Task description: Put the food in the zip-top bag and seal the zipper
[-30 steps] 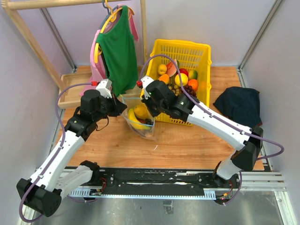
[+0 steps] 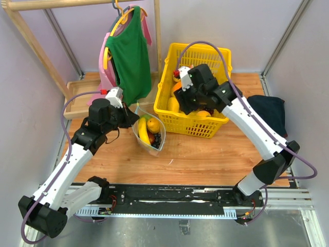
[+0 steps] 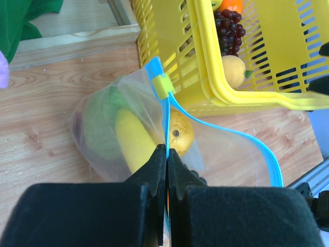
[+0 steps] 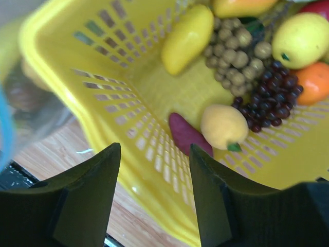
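Observation:
A clear zip top bag [image 2: 161, 146] with a blue-edged mouth stands on the table, its mouth spread. Inside it are a banana [image 2: 144, 131], a round orange-yellow fruit [image 2: 153, 125], dark grapes and something green. My left gripper is shut on the bag's blue rim [image 3: 167, 123], close to its yellow slider [image 3: 163, 86]. Over the near part of the yellow basket, my right gripper has its fingers apart with nothing between them. Under it in the basket lie a peach [image 4: 224, 126] and a purple eggplant-like piece [image 4: 187, 134].
The yellow basket [image 2: 191, 123] stands just right of the bag and holds several more fruits, among them dark grapes [image 4: 270, 98]. A green top [image 2: 128, 56] hangs behind the bag. Dark folded cloth [image 2: 267, 110] lies at right; the front table is clear.
My right gripper has moved right, from beside the bag's mouth to over the basket. The bag's right side has drawn inward, and the left arm has stayed in place.

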